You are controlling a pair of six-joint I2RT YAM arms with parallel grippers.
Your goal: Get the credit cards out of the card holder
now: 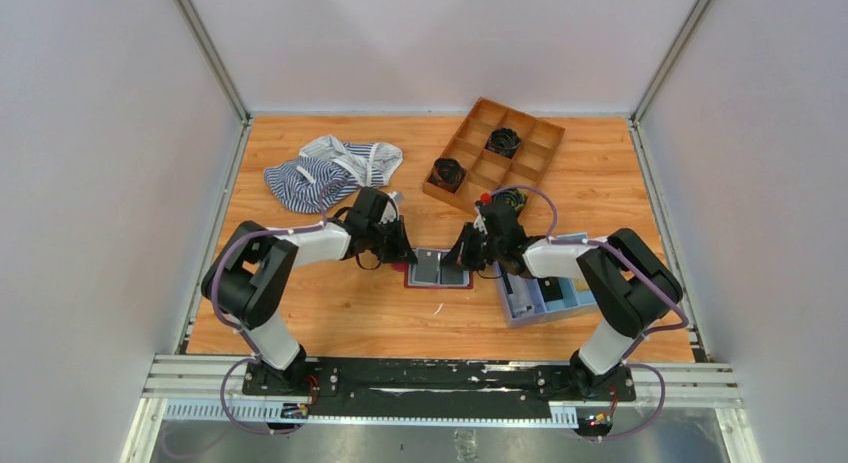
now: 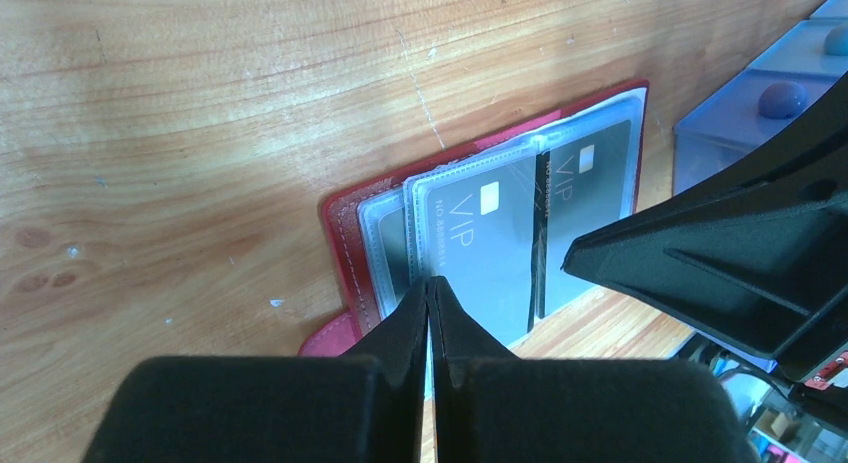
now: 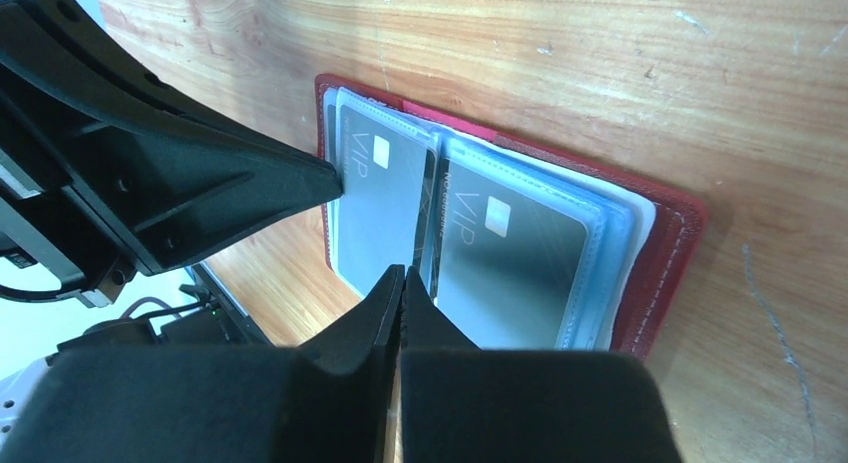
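The maroon card holder (image 3: 672, 248) lies spread flat on the table, with clear sleeves on both sides. A grey VIP card (image 3: 372, 208) is in the left sleeve and another grey VIP card (image 3: 510, 253) in the right one. My left gripper is shut, its tips at the left sleeve's outer edge; whether any plastic is pinched there is hidden. In the right wrist view my right gripper is shut with nothing between its fingers. Its tips are near the seam between the sleeves, with both cards outside them.
A lavender-blue compartment box (image 1: 540, 318) stands close by on the right, under the right forearm. Behind are a wooden divided tray (image 1: 540, 148) with black coils and a striped cloth (image 1: 310, 183). Bare table lies in front of the holder.
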